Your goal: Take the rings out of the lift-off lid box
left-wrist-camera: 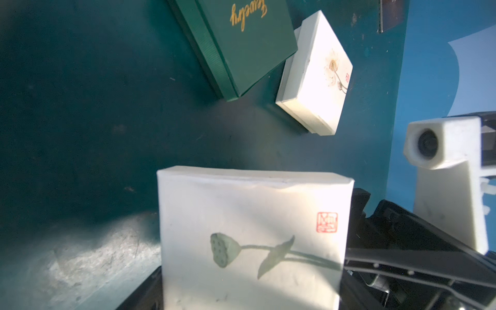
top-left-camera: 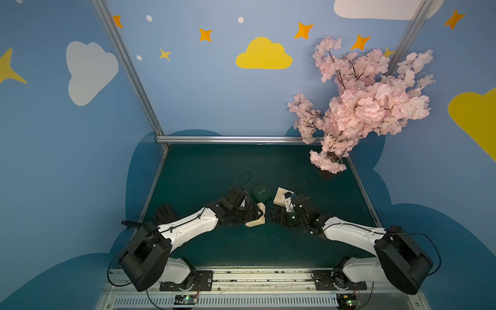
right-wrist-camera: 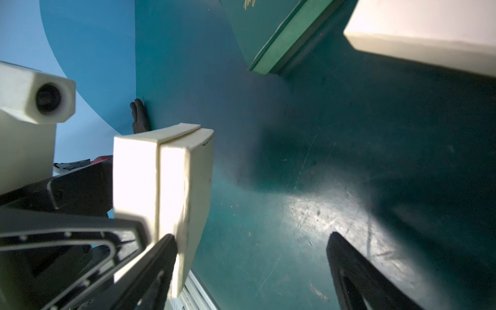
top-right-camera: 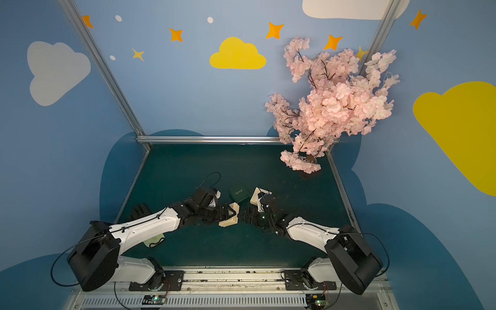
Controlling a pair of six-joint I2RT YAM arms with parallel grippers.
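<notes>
A white lift-off lid box with a lotus pod drawing and a red seal sits between the fingers of my left gripper. Those fingers stand wide open, and whether the fingers press on its sides cannot be told. In the right wrist view the same box is raised and tipped on edge, a seam showing between its two closed halves. My right gripper faces it from the right, open and empty, apart from the box. No rings show; the inside of the box is hidden.
A green box with gold "Jewelry" lettering lies behind the grippers. Beside it, to the right, is a second white box with a flower drawing. A pink blossom tree stands at the back right. The front table is clear except for a black glove-like object and a pale green item at the left, partly under the left arm.
</notes>
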